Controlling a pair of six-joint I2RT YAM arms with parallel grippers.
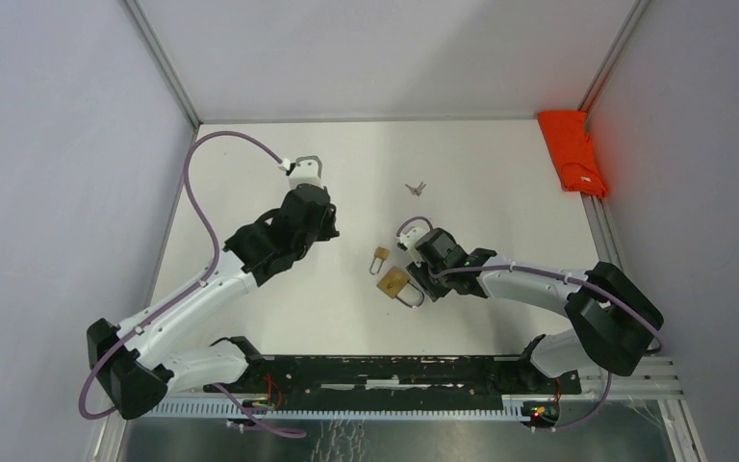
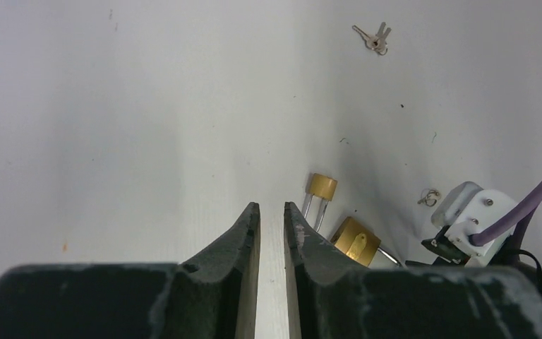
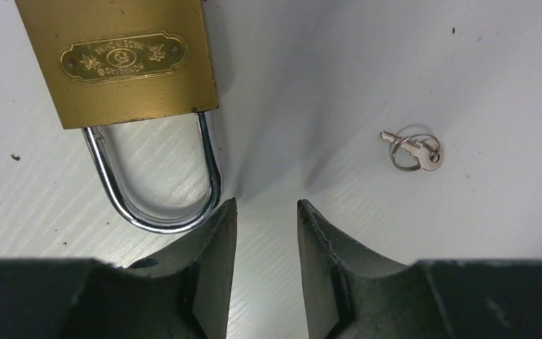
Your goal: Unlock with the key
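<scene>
A large brass padlock (image 3: 116, 95) with its steel shackle (image 3: 213, 162) lies beside my right gripper, whose fingers are apart and empty. A single key on a ring (image 3: 423, 155) lies to the right of them in the right wrist view. A smaller brass padlock (image 2: 322, 187) lies beside the large one, and a bunch of keys (image 1: 416, 188) lies farther back. My left gripper is over the left-middle area, its fingertips a little apart with only bare surface showing between them.
A red folded cloth (image 1: 571, 149) lies at the back right. The white table (image 1: 481, 164) is otherwise clear at the back and far left. My right arm crosses the right half of the table.
</scene>
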